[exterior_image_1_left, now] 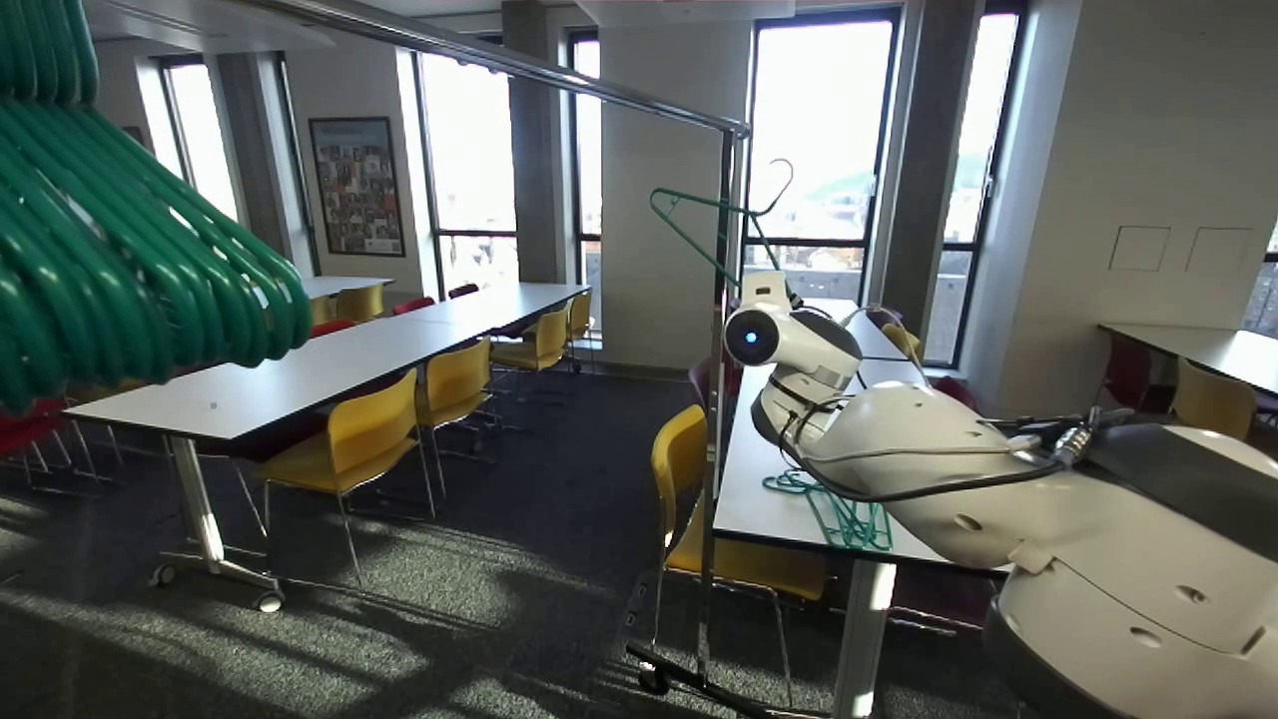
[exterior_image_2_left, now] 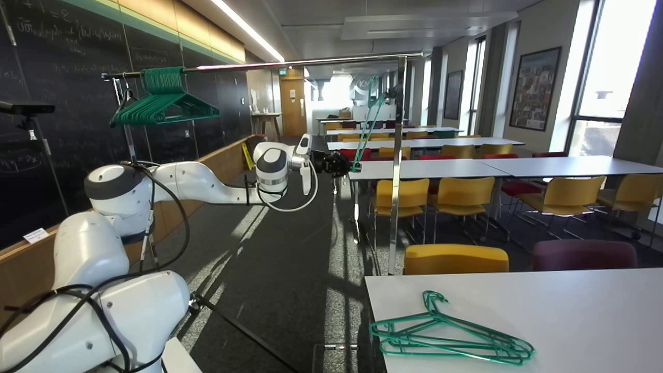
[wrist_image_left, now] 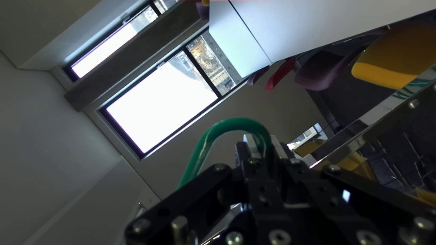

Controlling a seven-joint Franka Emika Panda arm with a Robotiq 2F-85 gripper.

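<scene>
My gripper is shut on one corner of a green hanger [wrist_image_left: 235,124]. In exterior view 2 the held hanger [exterior_image_2_left: 362,144] rises nearly upright from the gripper [exterior_image_2_left: 356,167], seen almost edge-on near the rack's upright post. Exterior view 1 shows that hanger [exterior_image_1_left: 719,204] tilted, its hook up at the right and below the level of the rack's rail [exterior_image_1_left: 539,74]; there the robot's own wrist hides the fingers. At the rail's other end a tight bunch of green hangers [exterior_image_2_left: 164,105] hangs. More green hangers [exterior_image_2_left: 450,339] lie stacked on the near white table [exterior_image_2_left: 590,311].
The rack's metal post [exterior_image_2_left: 396,205] stands close to the held hanger. Yellow chairs [exterior_image_2_left: 457,258] line the tables. A blackboard [exterior_image_2_left: 68,130] runs along the wall behind the arm. Along the rail, a long stretch is bare between the bunch and the post.
</scene>
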